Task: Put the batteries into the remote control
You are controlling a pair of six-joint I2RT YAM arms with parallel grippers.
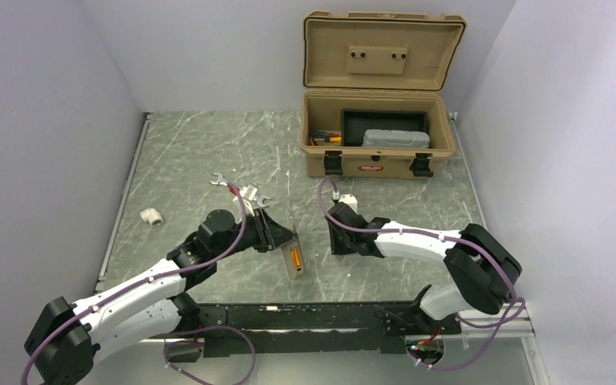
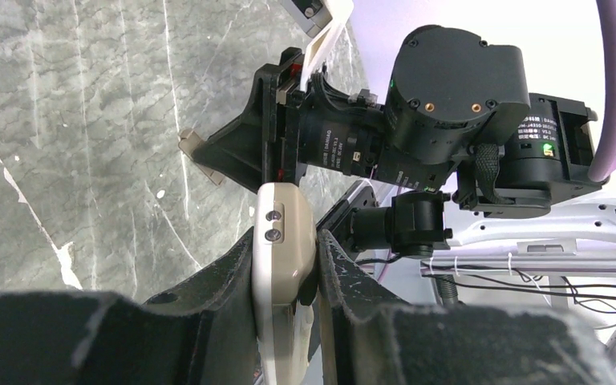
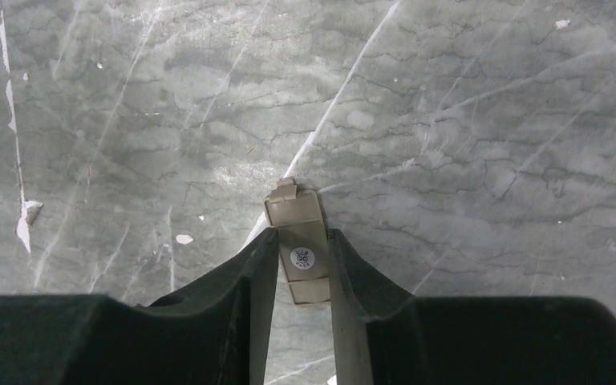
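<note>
My left gripper [image 1: 282,233] is shut on the remote control [image 1: 293,261], held upright with orange batteries showing in its open compartment; the left wrist view shows its beige side [image 2: 277,265] between the fingers. The battery cover [image 3: 297,216], with a small round sticker, lies on the table in the right wrist view. My right gripper is low over it, part open, with a fingertip on either side of the cover; whether they touch it is unclear.
An open toolbox [image 1: 377,164] stands at the back right. A double-ended wrench lies behind my left arm, and a white fitting [image 1: 151,216] at the left. Bare table surrounds the cover.
</note>
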